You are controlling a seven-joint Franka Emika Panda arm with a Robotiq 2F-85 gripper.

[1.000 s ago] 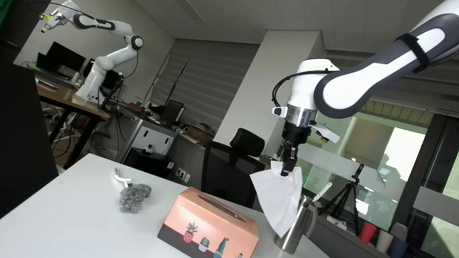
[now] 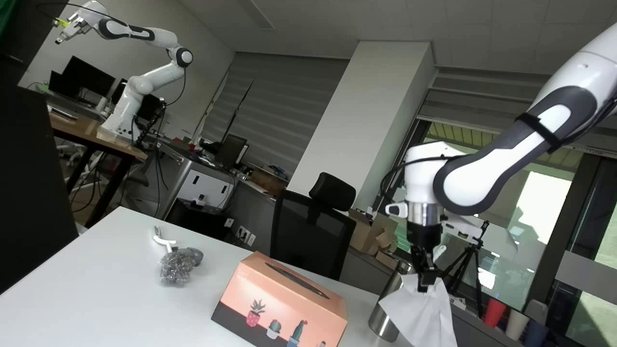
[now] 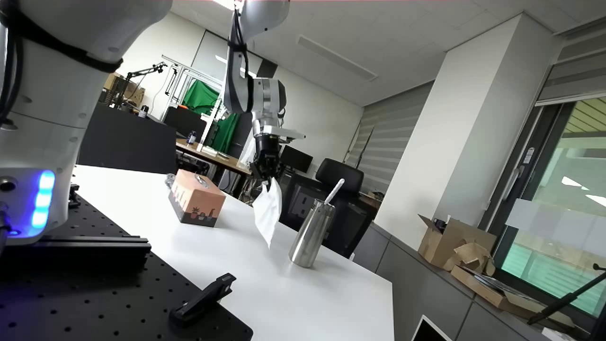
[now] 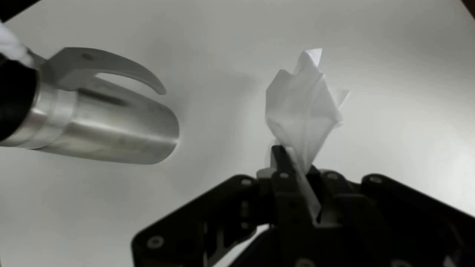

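Note:
A crumpled white tissue (image 4: 302,106) is pinched between the fingertips of my gripper, which is shut on it. In exterior view 1 the tissue (image 2: 425,315) hangs down from the gripper (image 2: 425,283), partly in front of the steel pitcher (image 2: 382,321). From the other side, the tissue (image 3: 268,213) hangs between the pitcher (image 3: 309,236) and the peach tissue box (image 3: 196,196). The wrist view shows the pitcher (image 4: 115,129) left of the tissue, with clear tabletop between them. A white handle (image 3: 335,190) sticks out of the pitcher's mouth.
The tissue box (image 2: 283,300) with cactus prints stands near the table's middle. A scrubber of steel mesh (image 2: 176,267) lies to its left. A black clamp (image 3: 202,299) sits at the edge of the perforated base plate (image 3: 108,284). Around the pitcher, the white tabletop (image 3: 341,301) is bare.
My gripper has moved right and down in exterior view 1, carrying the tissue with it. The tissue now hangs lower and covers the pitcher's right side. The box and scrubber have not moved.

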